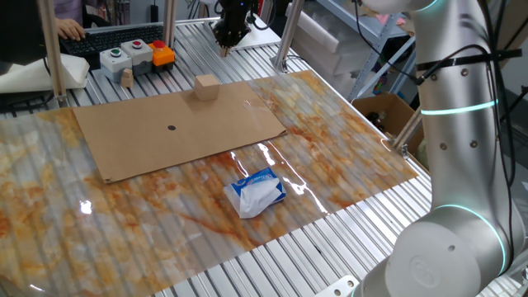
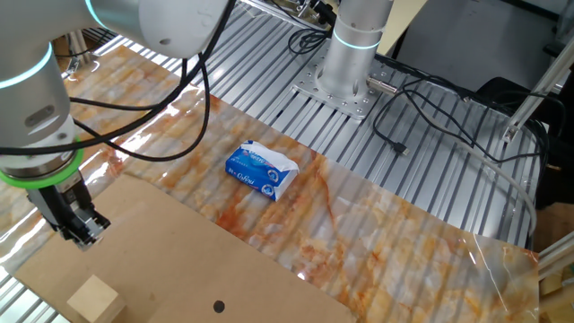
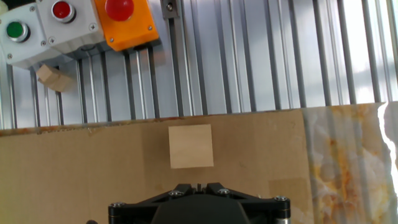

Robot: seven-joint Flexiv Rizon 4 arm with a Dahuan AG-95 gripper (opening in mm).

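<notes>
My gripper shows at the bottom of the wrist view, its black fingers drawn together with nothing visible between them. A plain light-brown cube [image 3: 191, 146] lies just ahead of the fingertips in that view, on the cardboard sheet [image 3: 81, 162] near its far edge. Seen from exterior view 2, the gripper [image 2: 90, 235] hangs above the sheet, apart from the cube [image 2: 96, 300]. A blue-and-white tissue pack [image 2: 261, 170] rests on the marbled mat, well away from the gripper.
Beyond the sheet stand button boxes, one of them orange [image 1: 162, 54], with a small wooden piece [image 1: 127, 78] beside them. A black dot [image 1: 172, 128] marks the cardboard. Much of the marbled mat [image 1: 124, 239] is clear. Metal posts rise at the table's edges.
</notes>
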